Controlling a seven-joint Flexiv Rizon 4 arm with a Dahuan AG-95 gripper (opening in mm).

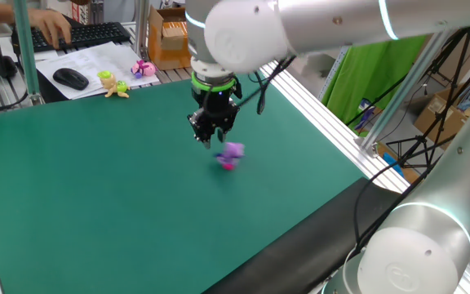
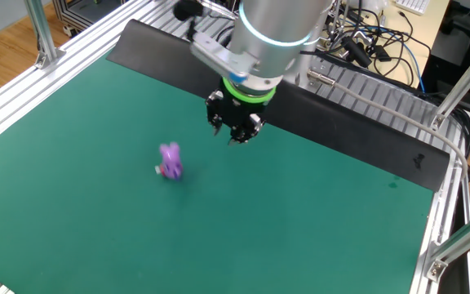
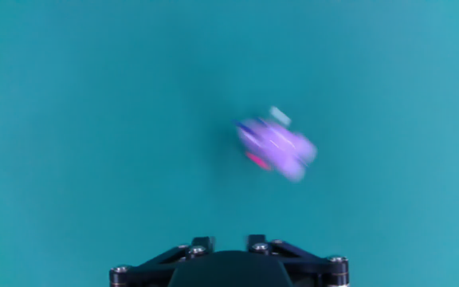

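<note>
A small purple toy (image 1: 230,152) with a pink-red part is on the green surface (image 1: 96,196), slightly blurred in exterior view 1. Above and a little to the left of it there, my gripper (image 1: 215,139) points down with its fingertips parted. The second exterior view has the toy (image 2: 170,162) to the left of the gripper (image 2: 227,136), clearly apart. From the wrist, the blurred toy (image 3: 277,146) appears ahead and right of centre, beyond the gripper, whose two tips are spaced apart with nothing between them.
Two other toys, one yellow-green (image 1: 113,84) and one pink (image 1: 143,69), sit by the far edge near a mouse (image 1: 71,78) and papers. A black strip (image 1: 300,245) borders the green surface. Around the toy the surface is bare.
</note>
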